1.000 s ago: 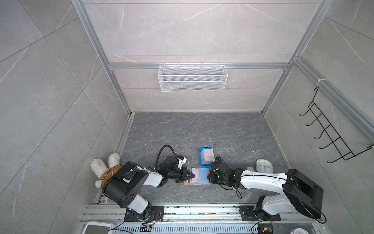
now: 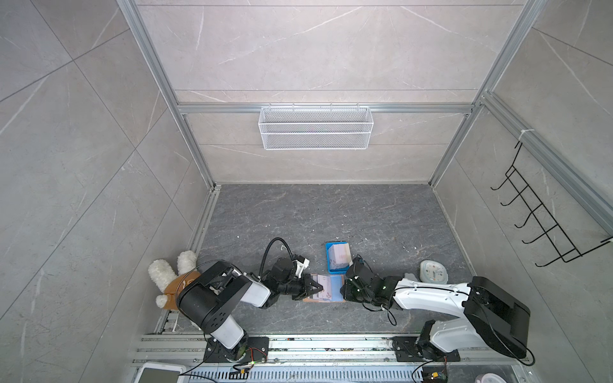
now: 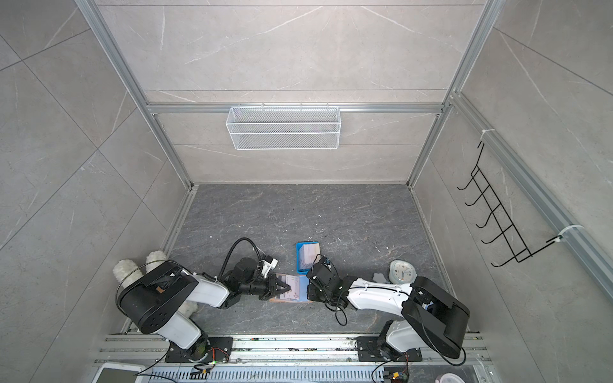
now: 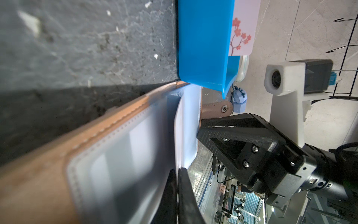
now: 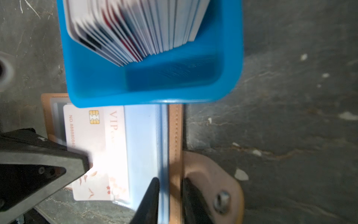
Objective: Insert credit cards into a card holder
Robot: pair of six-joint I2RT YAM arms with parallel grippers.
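The tan card holder (image 2: 333, 287) lies open on the floor between my grippers. In the right wrist view a VIP card (image 5: 93, 145) lies on its clear sleeves. My left gripper is shut at the pale edge of a card or sleeve; whether that is between its fingertips is unclear. My right gripper stands part open at the holder's tan edge (image 5: 176, 138), beside the strap with a snap (image 5: 208, 175). A blue box (image 5: 149, 93) of upright cards sits just behind the holder.
A white clock (image 2: 434, 271) stands at the right, a plush toy (image 2: 164, 281) at the left wall. A white wire basket (image 2: 315, 127) hangs on the back wall, black hooks (image 2: 536, 217) on the right wall. The floor behind the box is clear.
My left arm and gripper have shifted very slightly. The right arm, holder and box look unmoved.
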